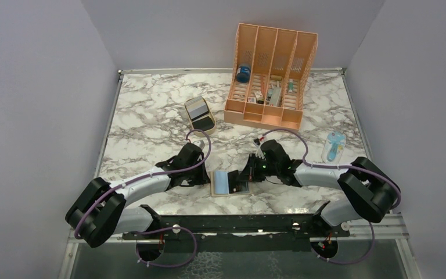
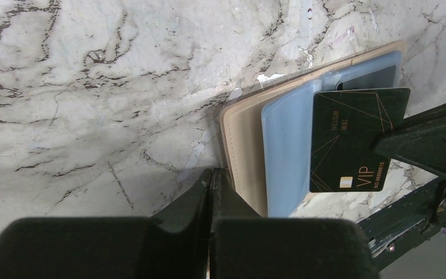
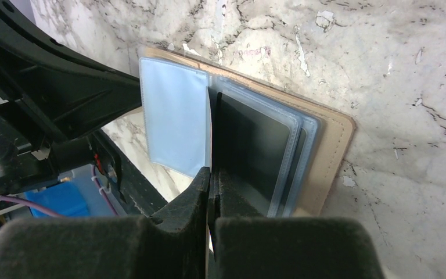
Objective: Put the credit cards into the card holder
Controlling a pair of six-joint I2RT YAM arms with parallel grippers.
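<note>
The card holder (image 1: pixel 220 183) lies open on the marble at the front middle, tan with blue sleeves. A black VIP card (image 2: pixel 342 145) stands over its sleeves in the left wrist view, the right gripper's tip against it; the right wrist view shows a blue flap (image 3: pixel 174 116) beside dark pockets. My left gripper is shut at the holder's tan left edge, nothing visible held. My right gripper is shut at the flap's edge by the card; whether anything thin is between its fingers is unclear.
A tan box (image 1: pixel 197 108) with cards sits behind the holder. An orange compartment organizer (image 1: pixel 262 119) with small items stands at the back right, and a blue item in packaging (image 1: pixel 334 146) lies at the right. The left half of the table is mostly clear.
</note>
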